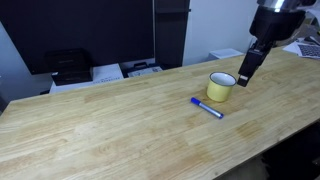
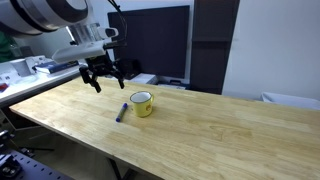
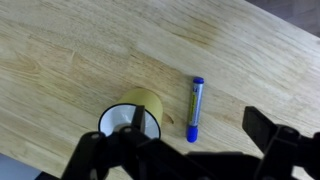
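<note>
A yellow mug [image 1: 219, 91] with a white inside and dark rim stands upright on the wooden table. Beside it lies a blue and white marker [image 1: 207, 107], not touching the mug. In the wrist view the marker [image 3: 195, 108] shows between the two fingers but beyond them, and the mug [image 3: 148, 104] is partly covered by the left finger [image 3: 138, 122]. My gripper [image 2: 107, 86] hangs open above the table, next to the mug and clear of both things. Nothing is between its fingers.
Free table [image 1: 90, 125] stretches away on the mug's far side from the arm. Dark boxes and papers [image 1: 105, 73] line the back edge by a black screen [image 1: 80, 30]. More papers [image 1: 303, 48] lie at the back right.
</note>
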